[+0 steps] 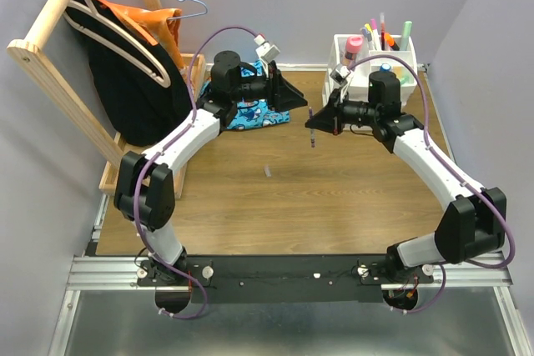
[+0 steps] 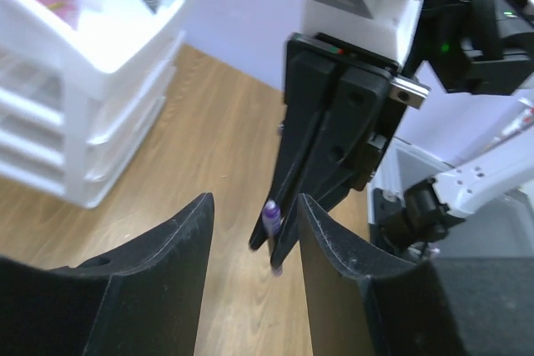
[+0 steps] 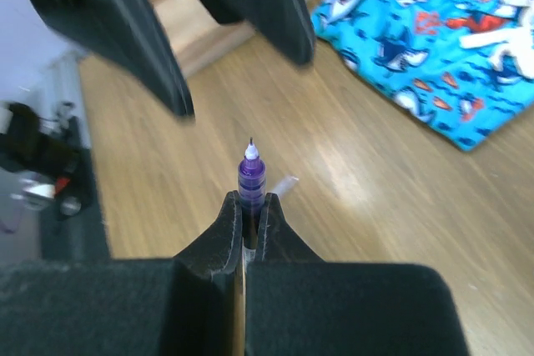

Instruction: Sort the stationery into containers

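Note:
My right gripper is shut on an upright purple pen, held above the desk right of centre. My left gripper hangs just up and left of it, open and empty, its fingers pointing toward the pen, as both wrist views show. A white tiered organiser at the back right holds pens, markers and bottles. A small pale item lies on the middle of the desk.
A blue shark-patterned cloth lies at the back centre. A wooden rack with dark and orange garments and hangers fills the left side. The front of the wooden desk is clear.

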